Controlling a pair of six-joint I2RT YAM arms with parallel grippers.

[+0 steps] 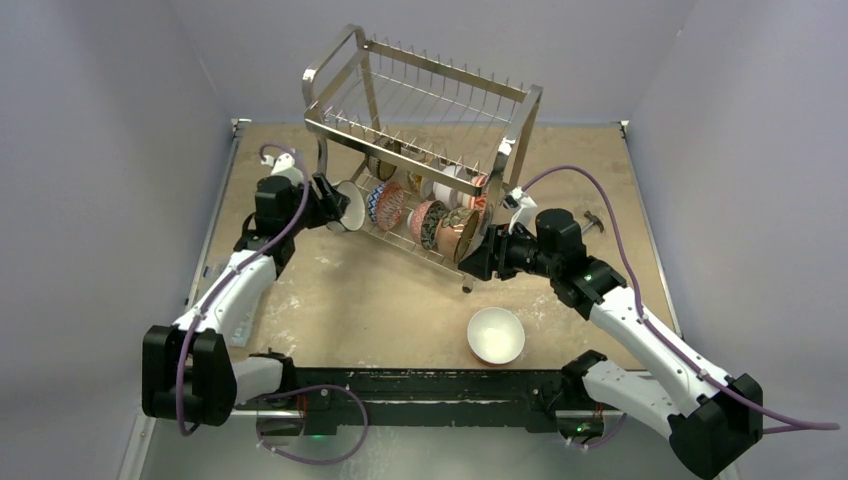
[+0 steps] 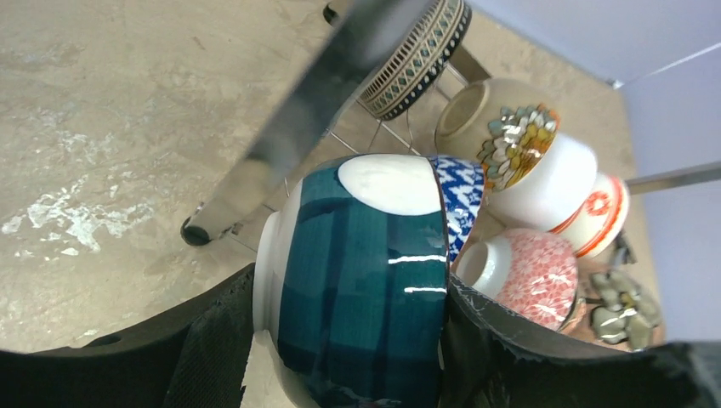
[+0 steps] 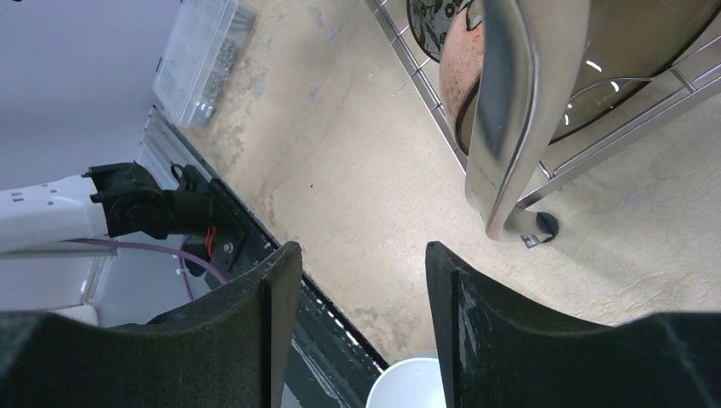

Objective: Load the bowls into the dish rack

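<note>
In the left wrist view a dark teal bowl [image 2: 361, 272] with a white base lies between the fingers of my left gripper, which is shut on it. From above, that bowl [image 1: 350, 207] shows its white inside and is tilted on its side at the left end of the dish rack [image 1: 418, 76]. Several patterned bowls [image 1: 386, 206] stand on edge in the rack's lower tier. My right gripper is open and empty, by the rack's right front leg. A white bowl [image 1: 495, 335] sits upright on the table near the front edge.
The rack's upper tier is empty and overhangs the lower one. A metal leg [image 2: 246, 183] stands close to the held bowl. A clear plastic box [image 3: 202, 59] lies at the table's left side. The front middle of the table is bare except for the white bowl.
</note>
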